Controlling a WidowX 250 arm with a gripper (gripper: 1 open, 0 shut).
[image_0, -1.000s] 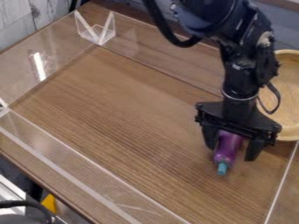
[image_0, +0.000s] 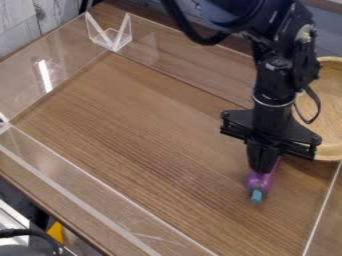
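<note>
My black gripper (image_0: 266, 150) hangs low over the right side of the wooden tray floor, its fingers close together and shut. Just under and beyond its fingertips lies a small purple object (image_0: 261, 184) with a teal tip pointing toward the front of the view. The gripper partly covers its upper end, so whether they touch I cannot tell.
A round tan wooden bowl (image_0: 327, 90) sits at the right edge behind the gripper. A clear V-shaped holder (image_0: 107, 32) stands at the back left. The left and middle of the wooden floor (image_0: 120, 130) are clear, bordered by clear walls.
The gripper's fingers have drawn together from a wider spread and now cover more of the purple object's upper end. The purple object has barely moved.
</note>
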